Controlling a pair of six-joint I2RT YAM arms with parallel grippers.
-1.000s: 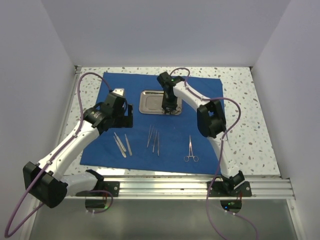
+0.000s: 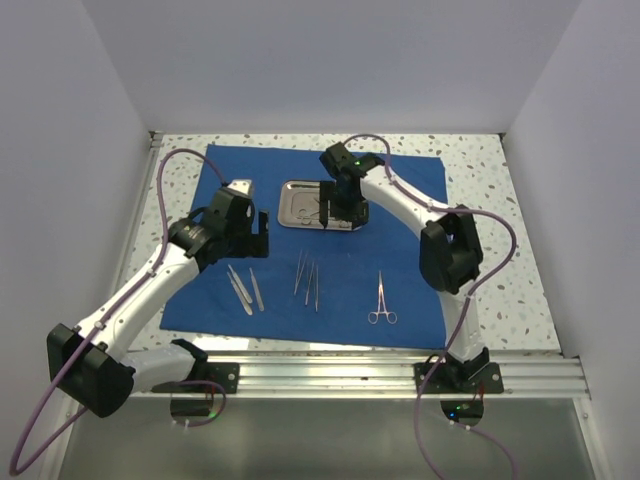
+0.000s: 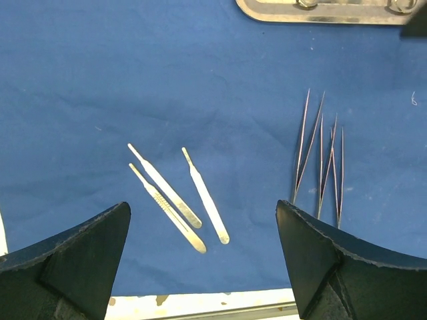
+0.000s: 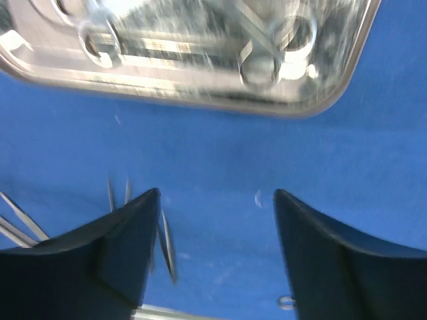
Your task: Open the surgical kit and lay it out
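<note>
The steel tray lies at the upper middle of the blue cloth. In the right wrist view, ringed instruments such as a scissors handle rest in the tray, blurred. My right gripper is over the tray's right part; its fingers are apart, with nothing between them. Left of the tray, my left gripper stands open and empty above the cloth. Three scalpel handles lie at the lower left. Several thin tweezers lie in the middle, and one ringed clamp lies at the lower right.
The blue cloth covers most of the speckled table. Free cloth shows between the tweezers and the clamp. A metal rail runs along the front edge, and grey walls stand around the table.
The right gripper has spread its fingers. It moved slightly right along the tray, its arm swinging right. The left arm is almost still; the laid-out instruments have not moved.
</note>
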